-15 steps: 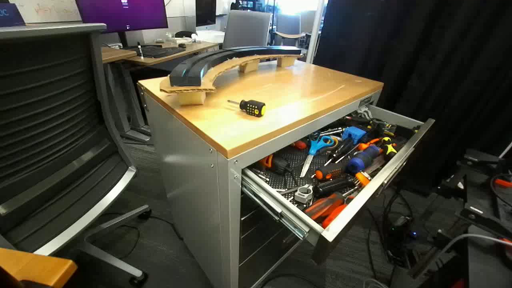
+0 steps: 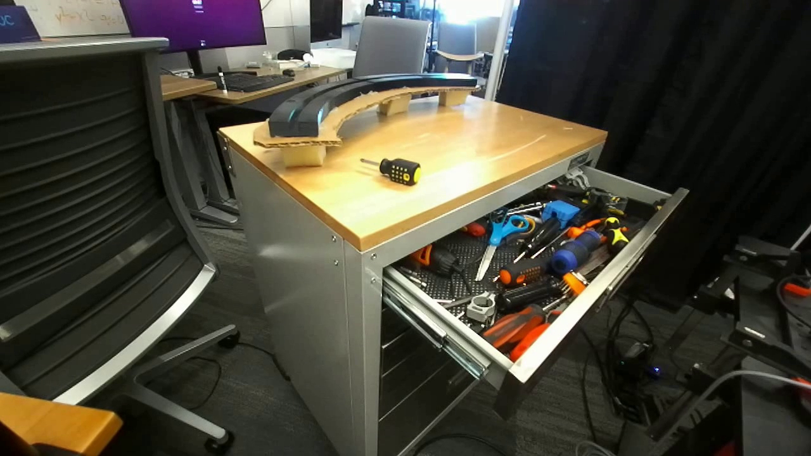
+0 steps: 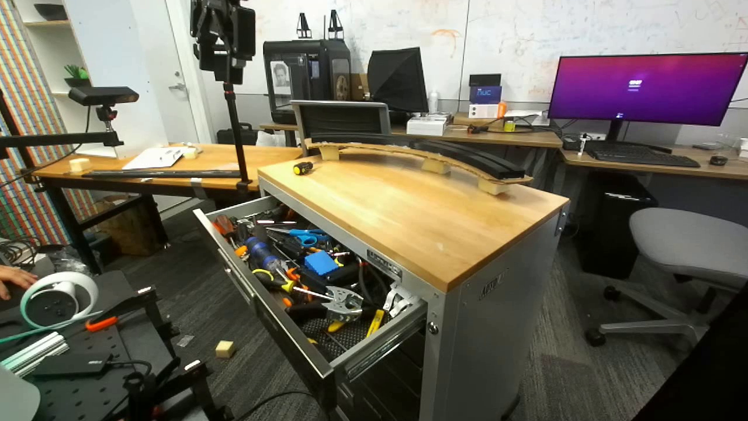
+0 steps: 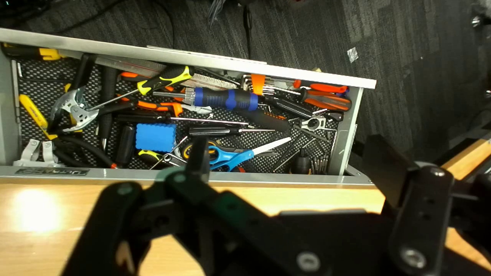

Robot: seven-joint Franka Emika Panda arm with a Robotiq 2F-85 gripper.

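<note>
My gripper stands open in the wrist view, its two black fingers wide apart and nothing held between them. Beyond the fingers, the pulled-out drawer (image 4: 354, 133) of the grey tool cabinet lies below, full of hand tools. In it are blue-handled scissors (image 4: 233, 158), a blue spongy block (image 4: 155, 137), a blue-and-black screwdriver (image 4: 225, 98) and a metal spring clamp (image 4: 76, 108). A stubby black-and-yellow screwdriver (image 2: 400, 171) rests alone on the wooden cabinet top (image 2: 486, 148). The wrist view does not show that screwdriver.
A curved black track on cardboard (image 2: 357, 91) stands on small blocks along the top's far edge. The wood in front of it is mostly clear. An office chair (image 2: 99, 205) is beside the cabinet, and a cluttered black cart (image 3: 91, 330) faces the drawer.
</note>
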